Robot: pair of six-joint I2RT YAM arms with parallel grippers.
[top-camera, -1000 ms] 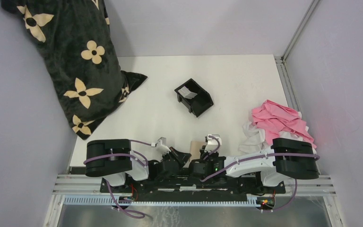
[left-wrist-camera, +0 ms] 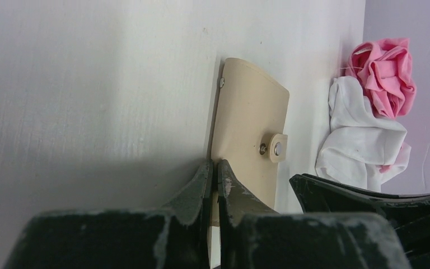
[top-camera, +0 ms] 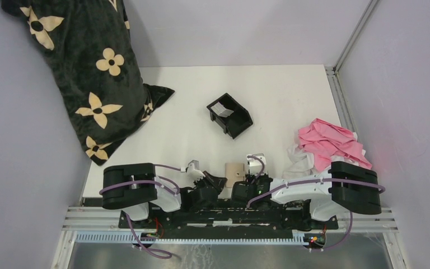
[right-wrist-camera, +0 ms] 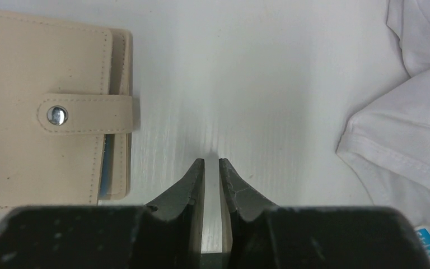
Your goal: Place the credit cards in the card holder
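Observation:
A beige card holder (top-camera: 234, 173) with a snap strap (right-wrist-camera: 84, 114) lies at the table's front centre. In the left wrist view my left gripper is shut on the near edge of the card holder (left-wrist-camera: 249, 112). My right gripper stands just beside the holder's strap side, part open with a narrow empty gap over bare table. The strap lies across the holder's edge, where a blue sliver shows between the layers.
A black box (top-camera: 238, 123) with a pale item inside sits at the centre back. Pink cloth (top-camera: 327, 140) and white cloth (right-wrist-camera: 403, 134) lie at the right. A dark patterned fabric (top-camera: 78, 84) covers the left side. The middle of the table is clear.
My right gripper has moved slightly to the right, and more of the card holder shows in the top view. The left arm has hardly moved.

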